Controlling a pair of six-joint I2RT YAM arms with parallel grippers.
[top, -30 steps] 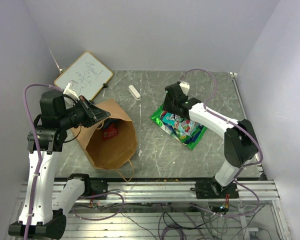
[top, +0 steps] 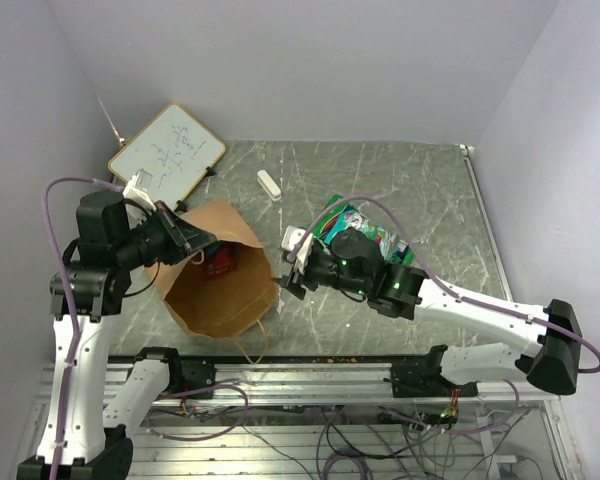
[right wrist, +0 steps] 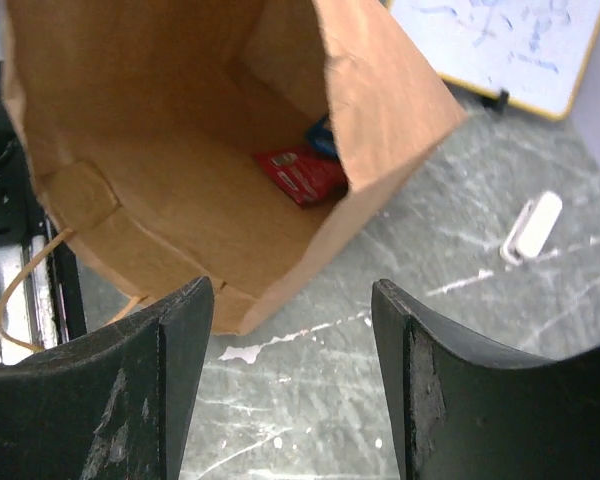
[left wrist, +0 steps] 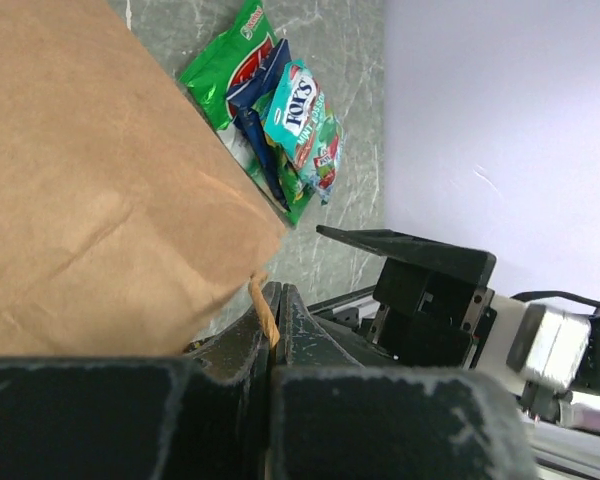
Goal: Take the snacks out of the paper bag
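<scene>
The brown paper bag [top: 220,300] lies on its side, its mouth facing right and toward the front. Inside it are a red snack pack [right wrist: 300,175] and a dark blue one [right wrist: 323,136], seen through the mouth in the right wrist view. My left gripper is shut on the bag's twisted paper handle [left wrist: 264,312]. Just outside the mouth, my right gripper [top: 290,272] stands open, with only bare table between its fingers. Several snack packs, green, blue and teal [left wrist: 295,110], lie in a pile on the table, partly hidden by the right arm in the top view.
A whiteboard [top: 168,155] leans at the back left, and a white eraser-like block [top: 269,185] lies near it. The grey marble table [top: 430,200] is clear at the back right. A second handle loop [right wrist: 20,300] sticks out from the bag's lower edge.
My right gripper has moved left and frontward, from over the snack pile to the bag's mouth. The left arm has shifted only slightly; the bag lies about where it was.
</scene>
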